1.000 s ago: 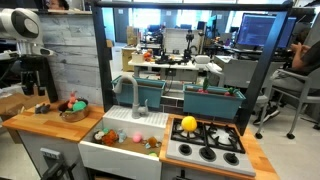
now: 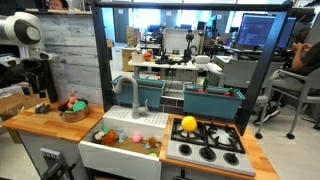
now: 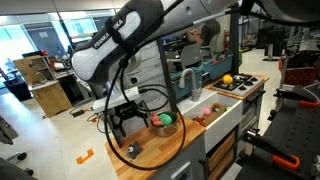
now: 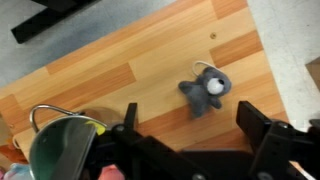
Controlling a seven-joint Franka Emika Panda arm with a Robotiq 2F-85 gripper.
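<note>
A small grey plush toy (image 4: 206,90) with a white, ball-like end and a thin string lies on the wooden counter (image 4: 150,80) in the wrist view. My gripper is open above the counter, its black fingers (image 4: 266,130) wide apart and nothing between them. The toy sits ahead of the gap, clear of both fingers. In exterior view 2 the same grey toy (image 3: 134,150) rests on the bare wood near the counter's front. Exterior view 1 shows my arm (image 2: 30,38) over the counter's left end.
A metal pot (image 4: 62,145) with colourful items stands left of the toy in the wrist view. Farther right are a sink (image 2: 120,152) holding toy items, a tall faucet (image 2: 134,90), and a stove (image 2: 208,143) with a yellow ball (image 2: 189,124). Bare wood surrounds the toy.
My gripper has turned and shifted slightly over the left end of the counter. The counter objects look unmoved.
</note>
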